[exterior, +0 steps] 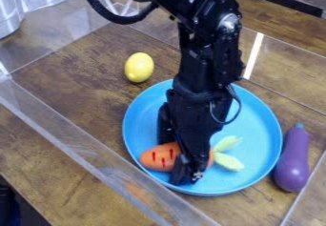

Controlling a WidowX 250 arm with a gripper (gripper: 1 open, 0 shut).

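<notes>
A blue plate (254, 134) lies on the wooden counter. My black gripper (180, 154) is down in the plate, open, its fingers around an orange toy carrot (159, 158) with red marks and a pale green top (227, 161). The gripper hides the middle of the carrot and much of the plate's centre.
A yellow lemon (139, 67) lies at the upper left of the plate, and a purple eggplant (292, 161) at its right. A clear edge runs diagonally along the lower left. The wood at left is bare.
</notes>
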